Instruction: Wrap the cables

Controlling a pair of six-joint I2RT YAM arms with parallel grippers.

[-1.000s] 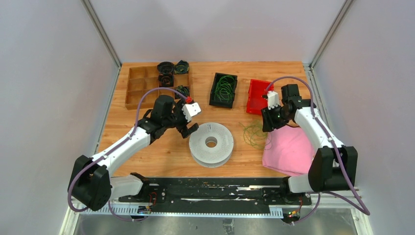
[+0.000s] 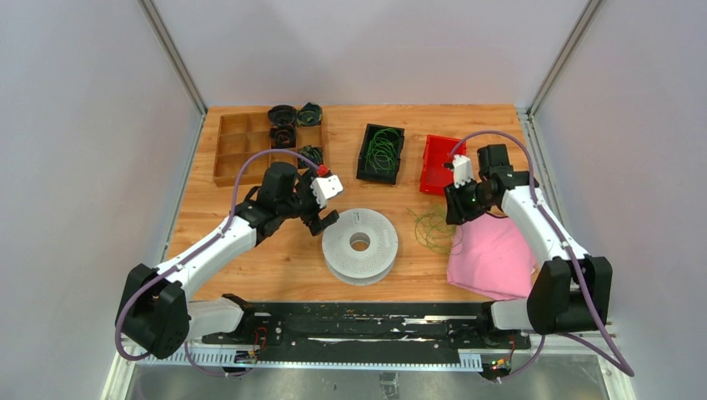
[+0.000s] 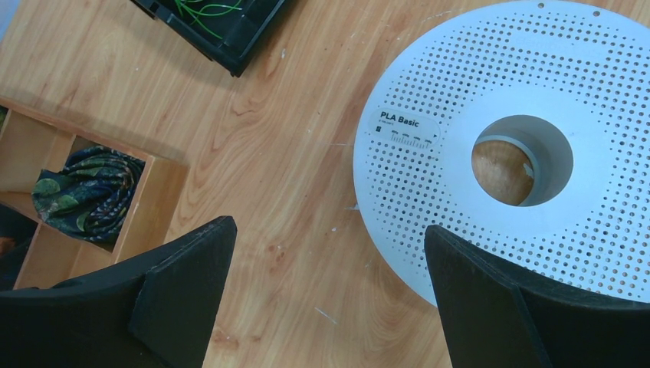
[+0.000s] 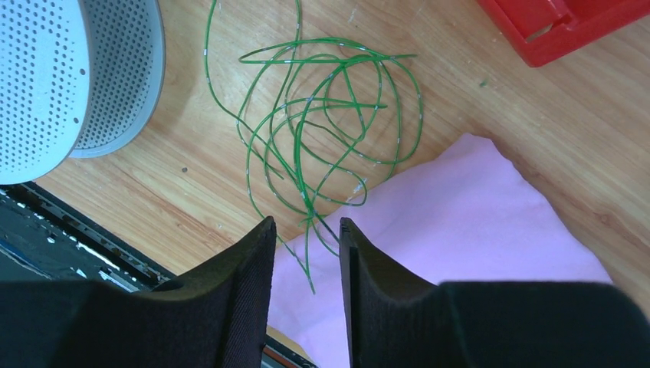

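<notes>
A loose tangle of thin green cable lies on the wood in the right wrist view, its lower strands reaching onto the pink cloth. My right gripper is over those strands, fingers parted by a narrow gap. Strands run through the gap as seen from above; whether they lie between the fingers or below them I cannot tell. Beside the large white spool, my left gripper stands wide open with mostly bare table and the spool's edge showing between its fingers.
Behind the spool a black bin holds more green cable, and a red bin stands to its right. A wooden compartment tray with several dark bundles sits back left. Clear table lies between tray and spool.
My right arm has shifted only slightly, its gripper staying over the near-right side of the tangle. The left arm and the cables look unchanged.
</notes>
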